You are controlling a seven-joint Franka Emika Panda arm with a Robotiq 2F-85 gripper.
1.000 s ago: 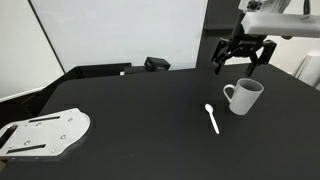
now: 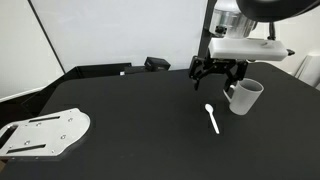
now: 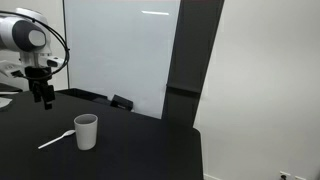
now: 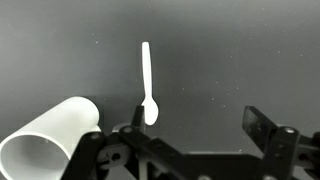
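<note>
A white spoon (image 2: 212, 118) lies flat on the black table, its bowl close to a white mug (image 2: 244, 98) that stands upright. The same spoon (image 3: 57, 139) and mug (image 3: 87, 132) show in the second exterior view. Over the table, behind and above them, hangs my gripper (image 2: 216, 84), open and empty. In the wrist view, the spoon (image 4: 148, 85) is above the gap between the spread fingers, nearer the left one. At lower left there, the mug (image 4: 50, 138) is partly cut off by the frame. My gripper touches neither.
A white plate-like piece (image 2: 46, 133) with holes lies at the table's left edge. Small black boxes (image 2: 157, 64) sit along the back by the white panel. The table's middle is bare.
My gripper has moved left and lower in the first exterior view, from above the mug's far side toward the spoon's side. The spoon and mug have stayed put.
</note>
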